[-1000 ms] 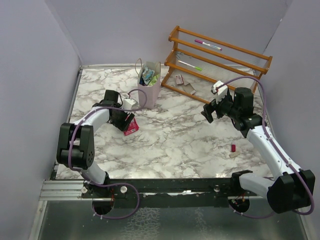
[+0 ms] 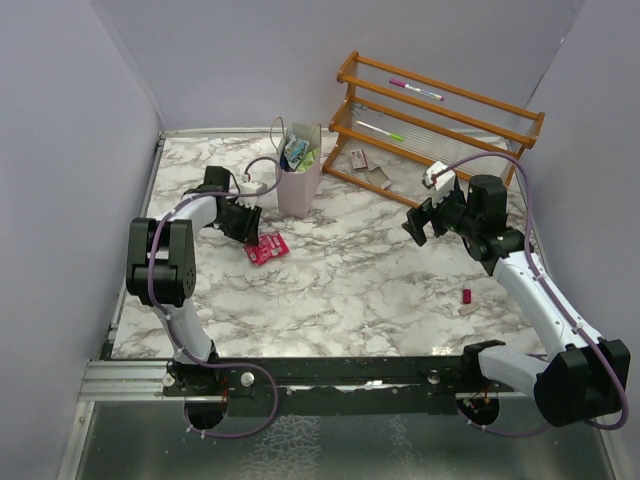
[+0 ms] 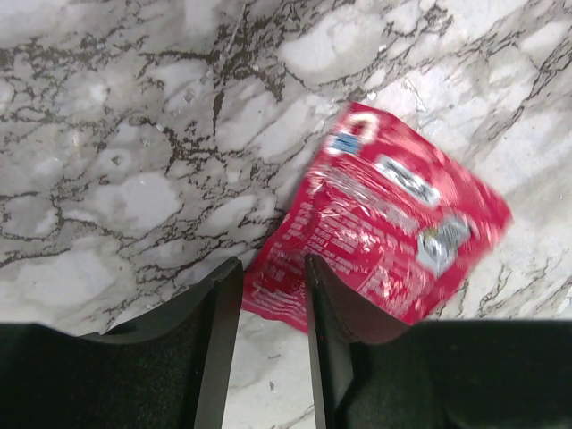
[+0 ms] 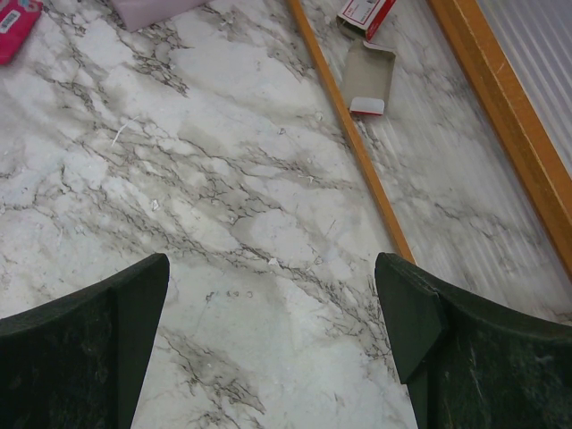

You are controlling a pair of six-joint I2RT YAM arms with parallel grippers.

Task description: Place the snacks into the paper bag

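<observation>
A flat red snack packet (image 2: 267,248) lies on the marble table, seen large in the left wrist view (image 3: 393,223). My left gripper is part open at the packet's near corner, its fingertips over that edge; whether anything is between them is unclear. The lilac paper bag (image 2: 298,190) stands behind, with several snacks (image 2: 297,152) in its top. My right gripper (image 2: 419,223) hangs open over the right side of the table with nothing between its fingers.
A wooden rack (image 2: 440,121) with pens stands at the back right, small boxes (image 4: 366,76) lying by its base. A small red item (image 2: 467,296) lies at the right. The table's centre is clear.
My left gripper has moved slightly left and toward the back, uncovering more of the red packet. The right arm is unchanged.
</observation>
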